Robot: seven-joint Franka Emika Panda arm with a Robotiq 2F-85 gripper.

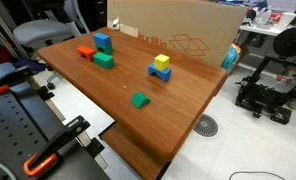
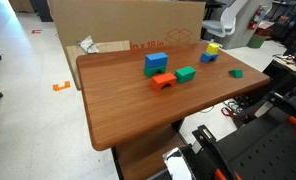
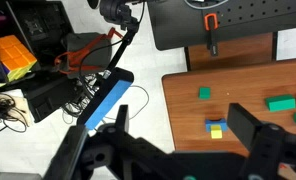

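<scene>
Seen from above in the wrist view, my gripper is open, its dark fingers wide apart at the lower edge with no object held. Between them, down on the wooden table, a yellow block (image 3: 216, 132) sits on a blue block (image 1: 159, 74). A small green piece (image 3: 205, 93) lies apart near the table's edge. The other group has a blue block (image 2: 156, 61) on top of a green one, an orange-red block (image 2: 164, 81) beside it, and a separate green block (image 2: 185, 74). I cannot make out the gripper in either exterior view.
A black bench (image 3: 173, 27) with red-marked clamps (image 1: 60, 143) runs alongside the wooden table (image 2: 113, 108), across a gap. A tall cardboard panel (image 1: 178, 28) stands behind the table. Bare wood surrounds the yellow-and-blue stack.
</scene>
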